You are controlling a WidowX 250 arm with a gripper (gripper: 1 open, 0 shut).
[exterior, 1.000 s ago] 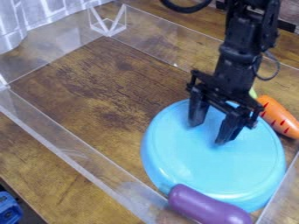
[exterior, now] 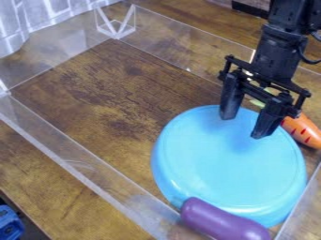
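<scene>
My black gripper (exterior: 251,112) hangs at the upper right, fingers pointing down, open, over the back part of a large blue round disc (exterior: 226,164), possibly a plate or lid. An orange carrot (exterior: 301,131) lies right of the disc, partly behind the gripper. A purple eggplant-like object (exterior: 226,223) lies at the disc's front edge. I cannot tell whether the fingertips touch the disc.
Clear plastic walls (exterior: 63,159) border the wooden work surface, whose left part (exterior: 100,94) is bare. A blue object (exterior: 7,223) sits at the lower left, outside the walls.
The gripper has moved right over the last second, toward the carrot's side of the disc. The objects look unmoved.
</scene>
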